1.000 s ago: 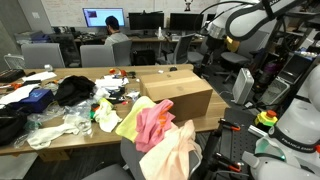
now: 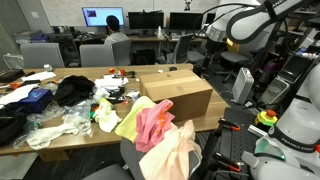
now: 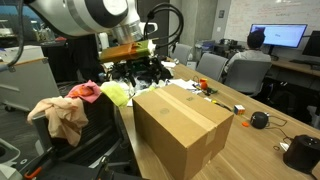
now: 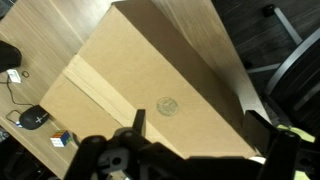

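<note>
In the wrist view my gripper stands open above a closed cardboard box [image 4: 130, 85], its dark fingers far apart with no object gripped. The box [image 2: 178, 94] rests on the table's right part in exterior view 1. From the other side, the box [image 3: 185, 128] shows its taped top and side. Yellow cloth [image 2: 134, 120], pink cloth [image 2: 153, 125] and peach cloth [image 2: 170, 153] are draped over a chair in front of the table.
Clothes lie heaped on the table, including a black pile [image 2: 73, 91]. A Rubik's cube [image 4: 61, 138] and a mouse [image 4: 33, 117] lie beside the box. Dark containers [image 3: 301, 154] stand near the table edge. A seated person [image 2: 115, 31] is in the background.
</note>
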